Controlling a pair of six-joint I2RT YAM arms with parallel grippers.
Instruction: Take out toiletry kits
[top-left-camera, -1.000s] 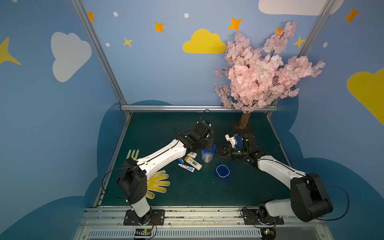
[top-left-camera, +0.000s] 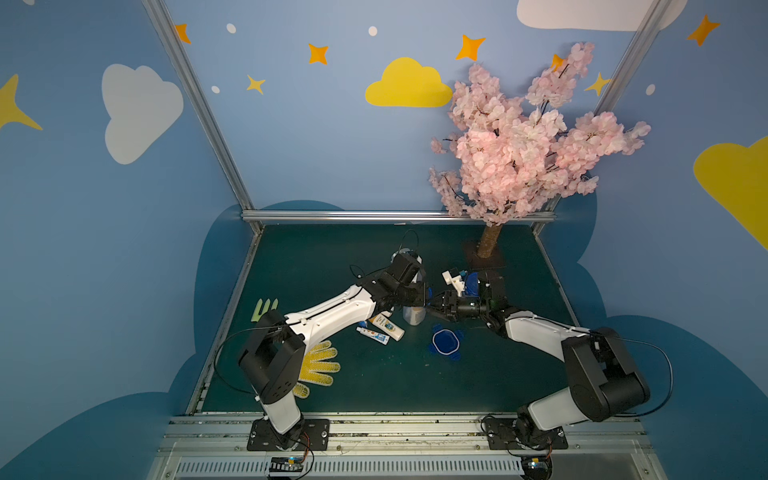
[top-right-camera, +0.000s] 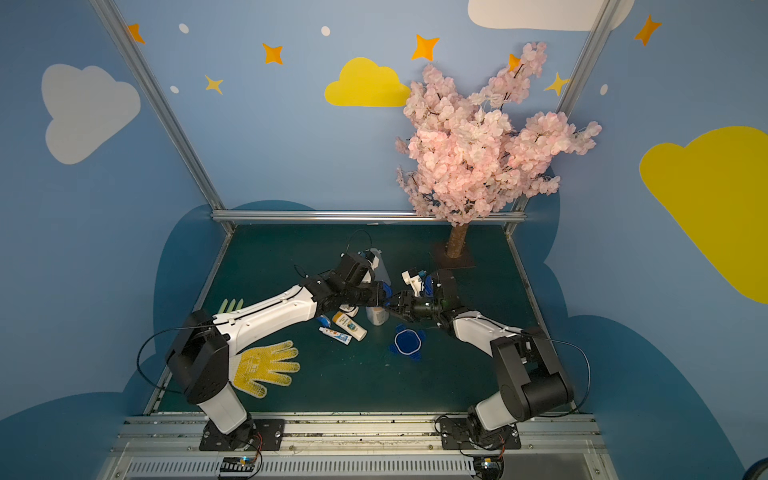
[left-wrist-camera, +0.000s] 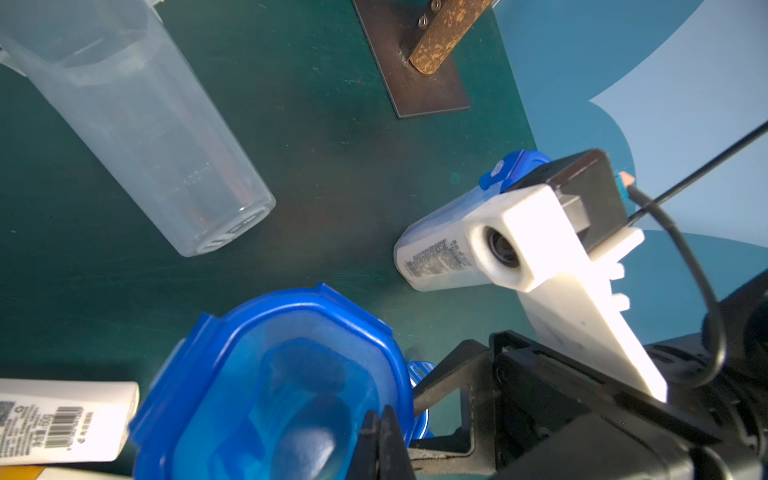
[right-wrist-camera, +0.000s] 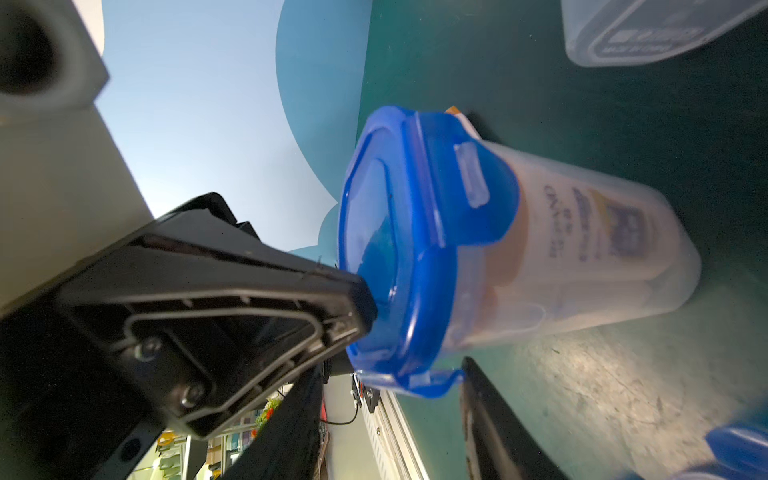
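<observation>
A translucent container (right-wrist-camera: 560, 240) with a blue lid (right-wrist-camera: 392, 240) stands upright mid-table; pale packs show through its wall. My left gripper is shut, its tips over the lid, with nothing visible between them. In the right wrist view, its dark finger reaches across the lid's top; contact is hard to judge. From the other side, my right gripper is partly open at the lid's edge, a blue latch tab showing between its blurred fingers. Left of the container lie a toothpaste tube (top-left-camera: 373, 336) and a white bottle with a yellow cap (top-left-camera: 388, 325).
A loose blue lid (top-left-camera: 445, 342) lies on the table in front. Behind lies a clear, empty-looking container (left-wrist-camera: 152, 136) on its side, and a blue-capped bottle (left-wrist-camera: 440, 248) stands behind my right gripper. A yellow glove (top-right-camera: 268, 368) lies front left. The front right table is bare.
My left gripper has come down over the container's lid, now hiding much of it from above. My right gripper has moved slightly left toward the lid's edge.
</observation>
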